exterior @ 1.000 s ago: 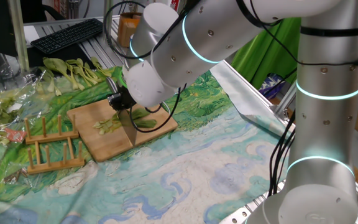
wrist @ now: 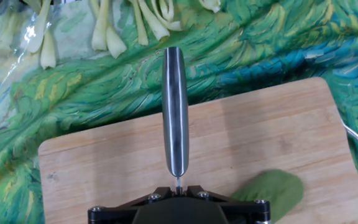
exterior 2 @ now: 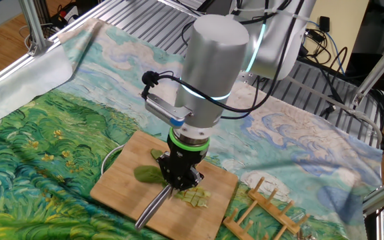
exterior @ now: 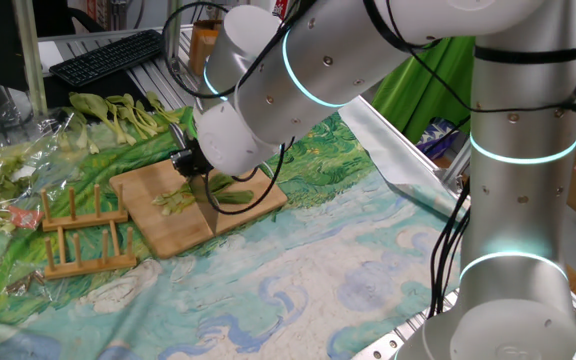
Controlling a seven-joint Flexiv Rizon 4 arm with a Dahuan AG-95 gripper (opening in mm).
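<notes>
My gripper is shut on a knife, whose steel handle point(wrist: 176, 112) sticks out forward from the fingers. In the second exterior view the handle point(exterior 2: 153, 209) slants toward the near edge of the wooden cutting board point(exterior 2: 122, 190). Part of the blade point(exterior: 206, 205) shows in the first exterior view, over the board and among the greens. Cut green pieces point(exterior 2: 193, 197) lie on one side of the gripper, and a leafy part point(exterior 2: 150, 175) on the other. Only the leaf point(wrist: 275, 191) shows in the wrist view. Whether the blade's edge touches the board cannot be made out.
Left of the board stands a wooden peg rack point(exterior: 88, 232). Whole leafy greens point(exterior: 118, 117) lie beyond the board, with clear plastic wrapping point(exterior: 8, 180) at the left. The patterned cloth point(exterior: 298, 280) on the robot's side is bare.
The arm has shifted slightly to the left with the knife still in the gripper. The board, rack and whole greens look unmoved.
</notes>
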